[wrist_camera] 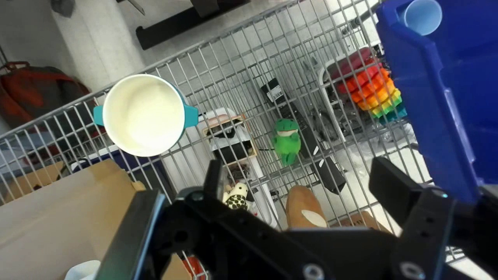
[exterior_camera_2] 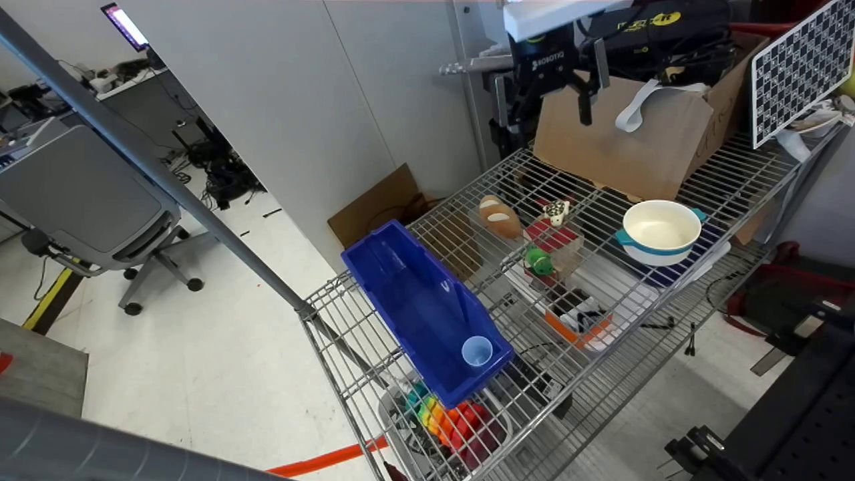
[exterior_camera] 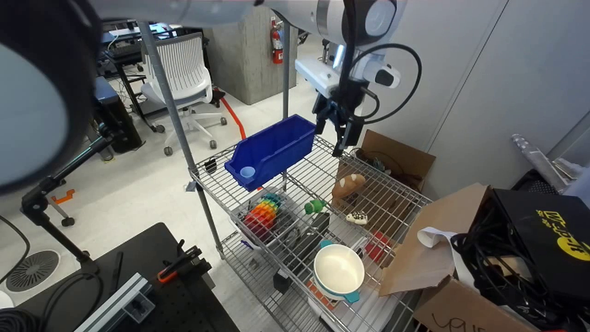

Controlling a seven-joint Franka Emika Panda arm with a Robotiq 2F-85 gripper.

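Observation:
My gripper point(exterior_camera: 328, 139) hangs above the far side of the wire shelf, its fingers wide apart. Nothing is held between the fingertips in the wrist view. Lying on the shelf are a green frog toy point(wrist_camera: 287, 142), a brown bread loaf point(exterior_camera_2: 499, 216) with pale marks and a small spotted animal toy point(exterior_camera: 357, 217). In the wrist view, parts of the loaf and spotted toy are hidden behind the gripper. A cream pot point(exterior_camera_2: 662, 228) with teal handles sits near the shelf's edge. A light-blue cup point(exterior_camera_2: 477, 350) is inside the blue bin point(exterior_camera_2: 427, 292), at one end.
An open cardboard box point(exterior_camera: 437, 243) with cables and a black case point(exterior_camera: 553, 227) occupies one end of the shelf. A white curled strap point(exterior_camera_2: 633, 112) rests at the box. Rainbow-coloured items point(wrist_camera: 373, 88) lie below the wires. Bare wire surrounds the frog.

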